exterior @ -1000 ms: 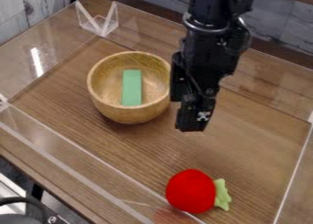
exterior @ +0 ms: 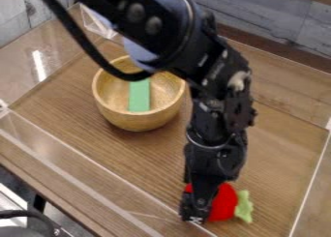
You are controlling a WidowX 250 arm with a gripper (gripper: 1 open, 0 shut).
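Observation:
My gripper (exterior: 204, 197), a black many-jointed hand, reaches down to the lower middle right, over a red round object (exterior: 225, 206) with a green leafy top (exterior: 245, 204). Its lower end overlaps the red object and hides part of it; whether the fingers touch it is unclear. The gripper looks open, though the fingertips are hard to make out.
A wooden bowl (exterior: 106, 107) holding a green block (exterior: 139, 96) sits at the upper left, partly behind my arm. The wooden surface (exterior: 77, 154) is clear at the left and right. A dark coiled item lies at the lower left edge.
My gripper has moved down from the middle of the view onto the red object, which it now partly covers. The bowl and block appear unmoved.

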